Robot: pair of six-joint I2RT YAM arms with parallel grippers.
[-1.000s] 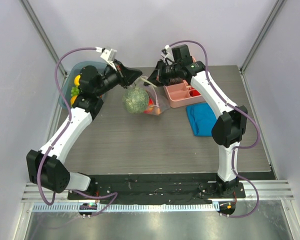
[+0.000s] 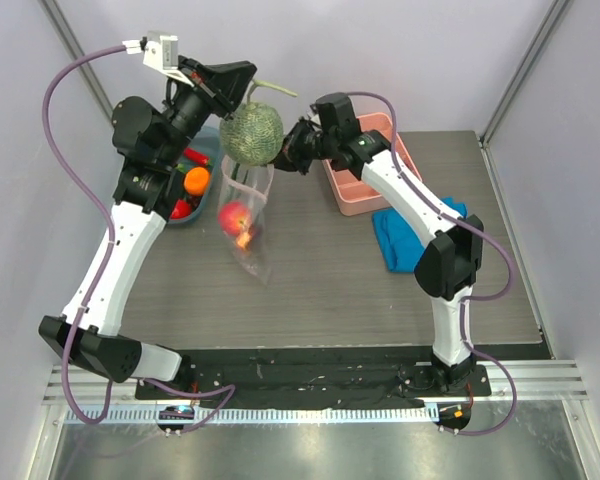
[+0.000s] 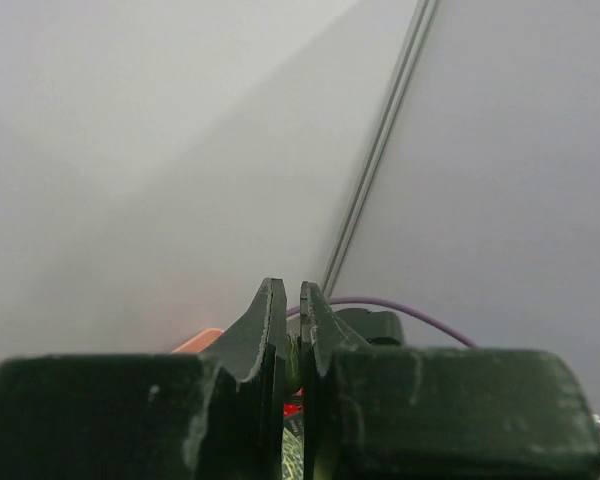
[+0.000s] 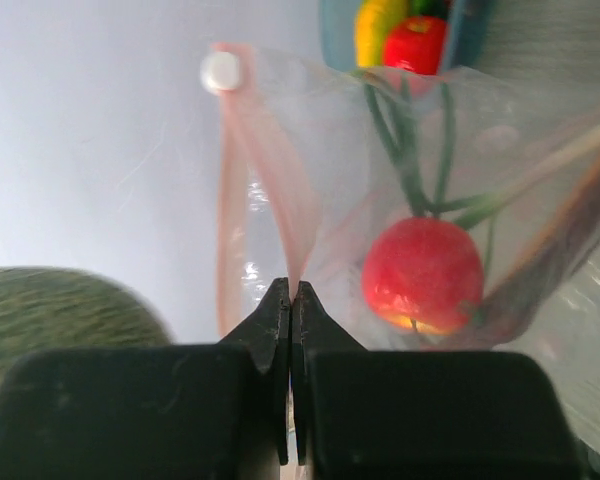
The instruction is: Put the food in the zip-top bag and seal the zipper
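Note:
My left gripper [image 2: 242, 85] is shut on the stem of a netted green melon [image 2: 252, 135], raised over the zip top bag [image 2: 250, 240]; the melon's dark round side [image 4: 60, 310] shows at the lower left in the right wrist view. My right gripper is shut on the bag's pink zipper edge [image 4: 280, 190], holding it up. Inside the bag lie a red round fruit [image 4: 420, 270], green stalks [image 4: 410, 160] and an orange item [image 2: 244, 238]. In the left wrist view the left fingertips [image 3: 285, 300] are together, with the melon barely visible below.
A blue bowl [image 2: 208, 145] with peppers and orange produce stands behind the left arm. A pink basket [image 2: 355, 200] sits at the back right, beside a folded blue cloth [image 2: 400, 245]. The front of the table [image 2: 300, 310] is clear.
The left arm has raised the melon and moved it left and back. The right gripper has moved left, and the bag now hangs lengthened below it.

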